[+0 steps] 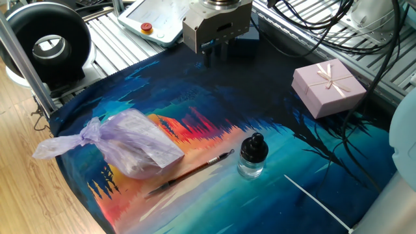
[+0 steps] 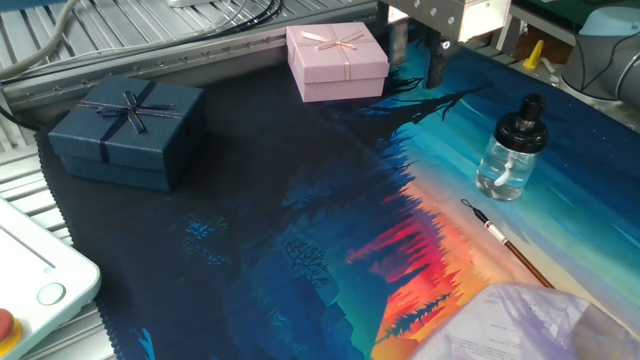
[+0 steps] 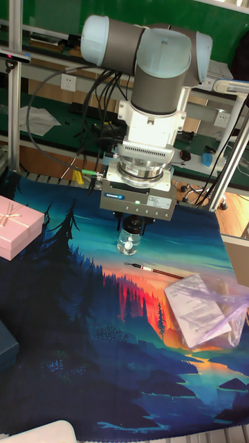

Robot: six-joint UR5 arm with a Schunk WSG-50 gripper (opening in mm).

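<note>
My gripper (image 2: 416, 75) hangs above the mat, its two dark fingers (image 2: 436, 66) apart and nothing between them. In exterior view 1 it is at the top middle, in front of the dark blue gift box (image 1: 245, 44), which it partly hides. A pink gift box (image 1: 329, 89) with a ribbon bow sits at the right. The clear bottle with a black dropper cap (image 1: 253, 156) stands upright near the mat's middle, well away from the gripper. Beside it lies a brown brush (image 1: 190, 172). A knotted purple plastic bag (image 1: 135, 144) with a pale box inside rests to the left.
A tablet-like pendant with a red button (image 1: 147, 28) lies on the slatted metal table behind the mat. A black cable (image 1: 346, 140) hangs at the right, near the pink box. Bare mat (image 2: 240, 190) stretches between the blue box and the brush.
</note>
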